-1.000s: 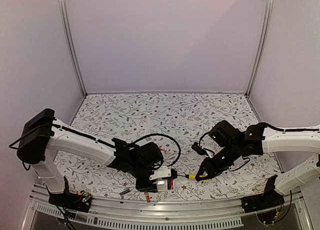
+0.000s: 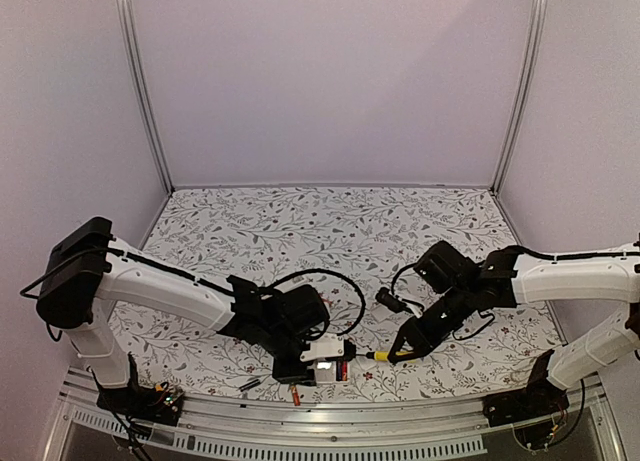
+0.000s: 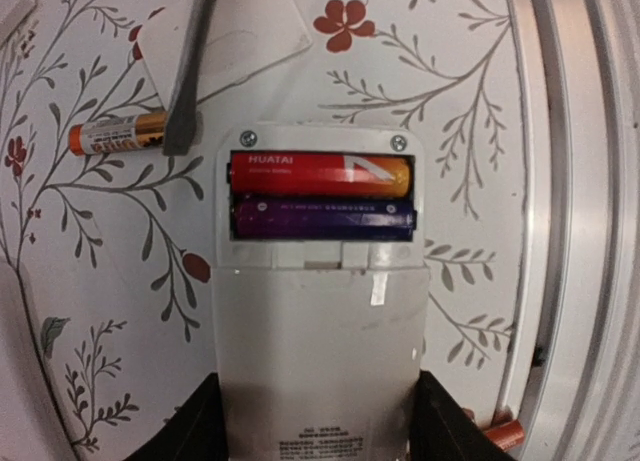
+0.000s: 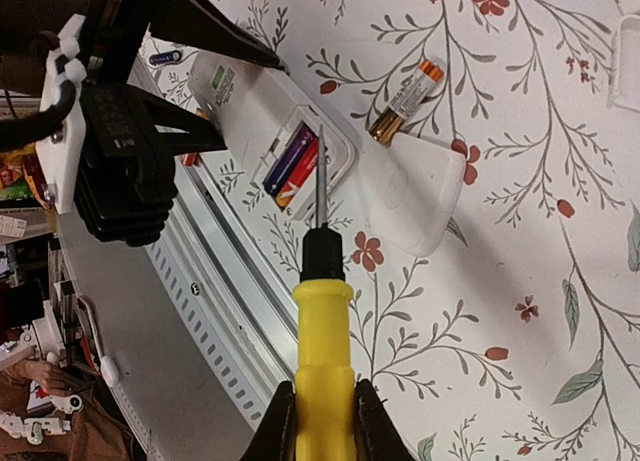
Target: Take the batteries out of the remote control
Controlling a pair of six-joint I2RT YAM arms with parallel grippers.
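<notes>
My left gripper is shut on the white remote (image 3: 318, 331), back side up, its battery bay open with a red battery (image 3: 305, 173) and a purple battery (image 3: 318, 218) inside. My right gripper is shut on a yellow-handled screwdriver (image 4: 322, 331); its metal shaft points at the bay's end of the remote, and from the right wrist view I cannot tell whether the tip touches. The white battery cover (image 4: 415, 196) lies on the table beside the remote, with an orange battery (image 3: 112, 134) near it.
Another orange battery (image 2: 295, 394) lies by the metal rail (image 2: 330, 409) at the front edge, and small dark items (image 2: 250, 384) lie left of it. The back half of the table (image 2: 330, 221) is clear.
My right arm and the screwdriver have shifted very slightly. The left gripper and remote look unchanged.
</notes>
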